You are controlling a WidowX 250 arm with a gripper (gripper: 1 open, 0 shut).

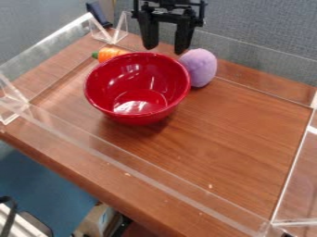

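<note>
A red bowl (136, 97) sits on the wooden table, left of centre. Just behind it to the right is a purple round object (199, 68). An orange carrot-like item (109, 54) lies behind the bowl's left side. Above the back of the bowl hangs my black gripper (166, 35), its two fingers apart, with nothing visible between them.
The wooden table (223, 157) is clear across its front and right. Clear plastic walls line its sides and back. Off the left edge is a blue surface (37, 176) with some hardware near the bottom.
</note>
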